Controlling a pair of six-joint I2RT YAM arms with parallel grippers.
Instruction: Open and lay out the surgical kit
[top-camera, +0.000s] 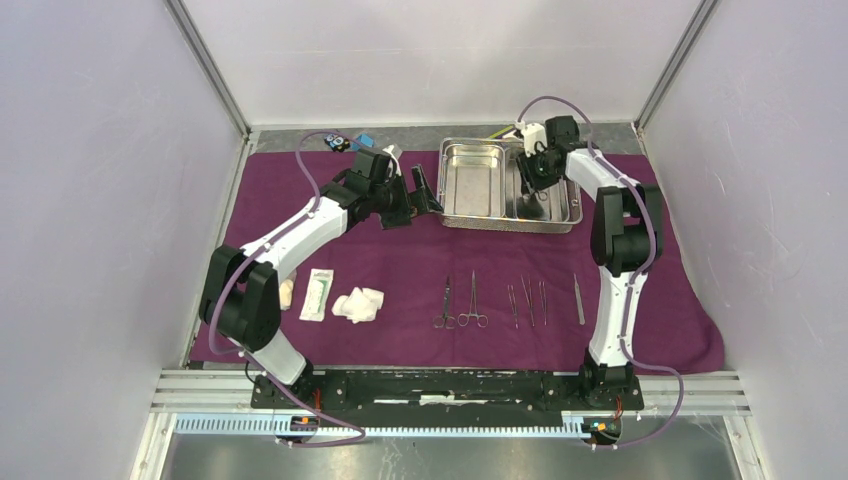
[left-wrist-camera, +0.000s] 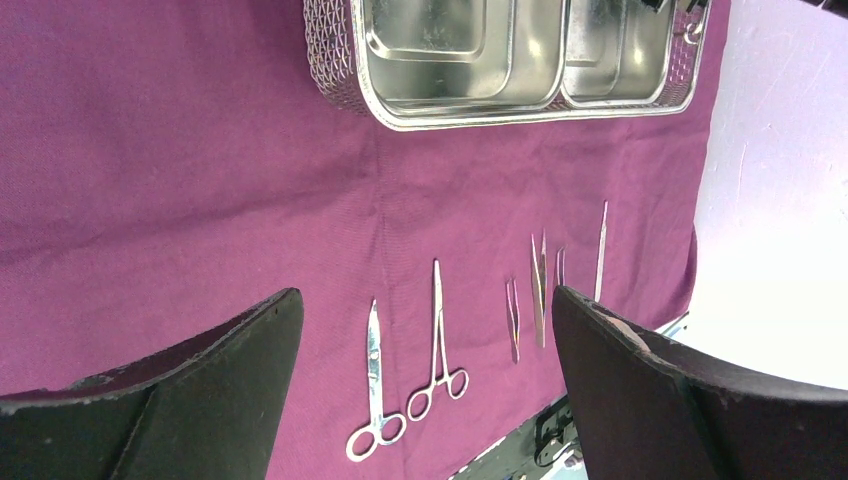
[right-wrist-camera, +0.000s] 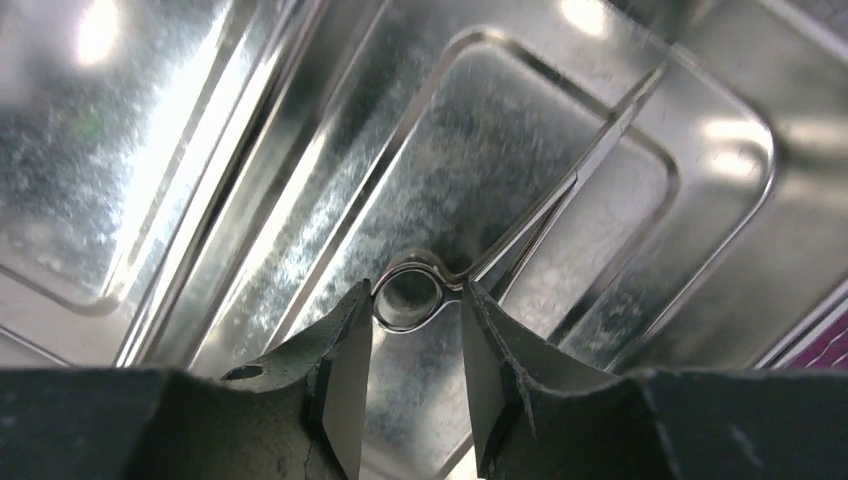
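In the right compartment of the steel tray (top-camera: 470, 180) lies a slender ring-handled instrument (right-wrist-camera: 590, 160). My right gripper is at its finger rings, fingers apart on either side of a ring; whether they touch it is unclear. My left gripper stands open and empty, left of the tray and above the cloth. Laid out on the purple cloth are scissors (left-wrist-camera: 374, 370), a ring-handled clamp (left-wrist-camera: 437, 330), several tweezers (left-wrist-camera: 536, 290) and a thin handle-like tool (top-camera: 579, 300).
At the front left lie a wrapped packet (top-camera: 318, 295) and white gauze (top-camera: 357, 305). The tray's left compartment is empty. Loose items sit behind the cloth at the back. Walls bound both sides. The middle of the cloth is clear.
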